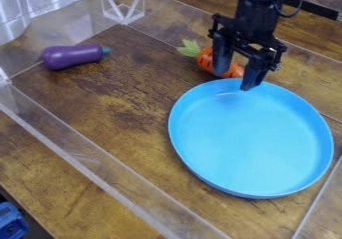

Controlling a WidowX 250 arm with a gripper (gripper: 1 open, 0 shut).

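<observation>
The black gripper (235, 68) points down from the top of the view, its fingers over an orange carrot (206, 58) with green leaves, just behind the rim of a large blue plate (250, 138). The carrot lies partly hidden behind the fingers; whether they hold it cannot be told.
A purple eggplant (70, 57) lies on the wooden table (100, 113) at the left. Clear plastic walls edge the area. A blue object (11, 223) shows at the lower left corner. The middle left of the table is clear.
</observation>
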